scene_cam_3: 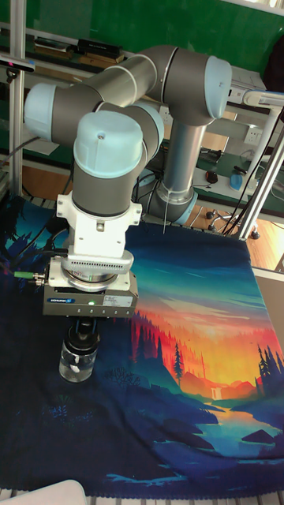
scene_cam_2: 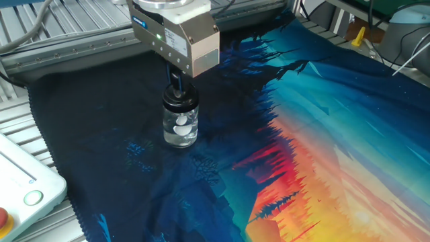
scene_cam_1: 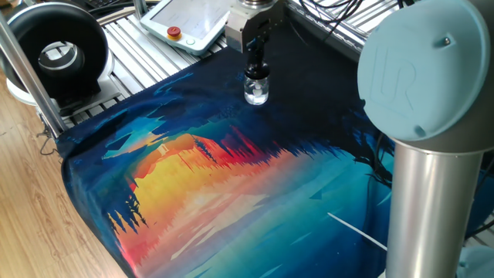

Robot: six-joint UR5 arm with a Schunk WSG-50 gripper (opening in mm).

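A clear glass jar (scene_cam_2: 181,129) with a black lid (scene_cam_2: 181,101) stands on the dark part of the cloth, with clear liquid and pale pieces visible inside. Directly above it is my gripper (scene_cam_2: 177,86), pointing down with its dark fingers close together at the top of the lid. They appear shut on the lid's top, though black against black hides the exact contact. In exterior view 1 the jar (scene_cam_1: 256,91) looks upright at the far side of the cloth. Exterior view 3 shows the jar (scene_cam_3: 78,360) below the gripper body, at the cloth's left.
The printed cloth (scene_cam_1: 231,201) is otherwise clear. A teach pendant (scene_cam_1: 189,22) with a red stop button (scene_cam_1: 174,32) lies beyond its edge. A black round device (scene_cam_1: 58,58) stands at the left. A thin white cable (scene_cam_1: 356,230) crosses the cloth near the arm's base.
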